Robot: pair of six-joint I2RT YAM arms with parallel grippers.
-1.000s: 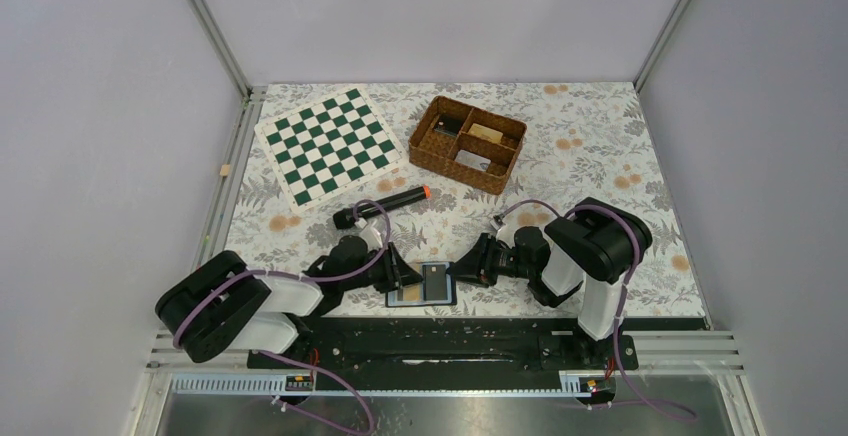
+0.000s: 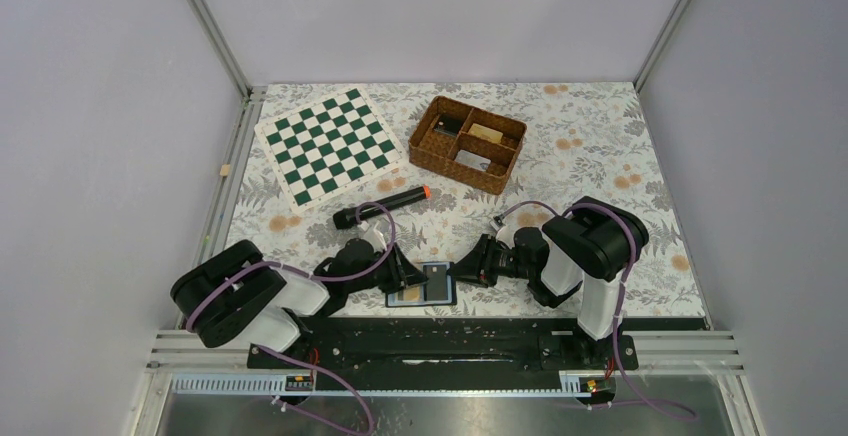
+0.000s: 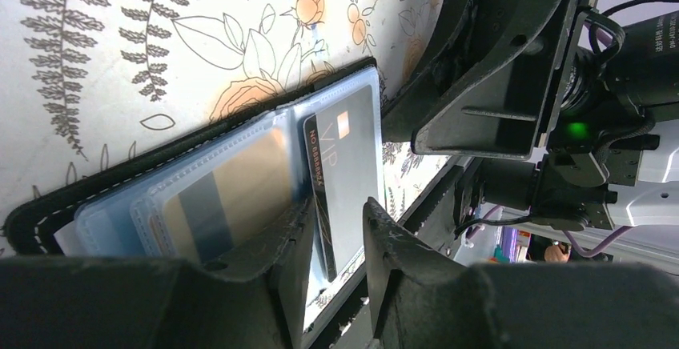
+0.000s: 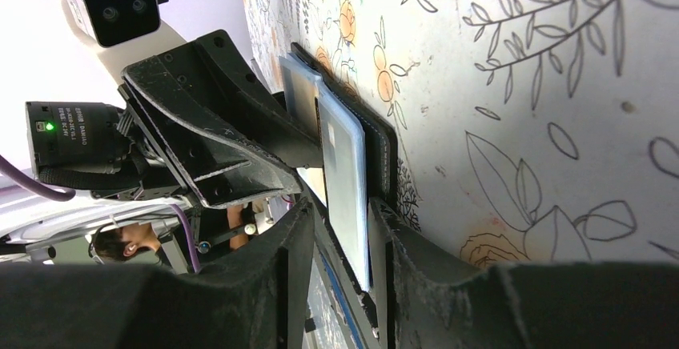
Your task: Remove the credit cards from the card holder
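Observation:
The card holder (image 2: 453, 296) lies spread flat at the table's front edge, black-bordered with clear bluish sleeves. In its right sleeve sits a grey VIP card (image 3: 348, 141); a tan card (image 3: 252, 177) is in the sleeve to the left. My left gripper is open over the grey card, one fingertip near the card's dark left edge. At the holder's right end, my right gripper stands partly open, its fingers on either side of the clear sleeve (image 4: 346, 173). Whether the fingers touch the sleeve is unclear.
Behind the holder lies a black microphone (image 2: 385, 206) with an orange end. Farther back are a green-and-white checkered board (image 2: 330, 146) and a wicker basket (image 2: 455, 167) holding a few flat items. The two grippers are close together; patterned table (image 2: 600, 136) is clear at right.
My left gripper has shifted slightly to the right over the holder, its arm following. The right arm has barely moved, and the holder lies where it was.

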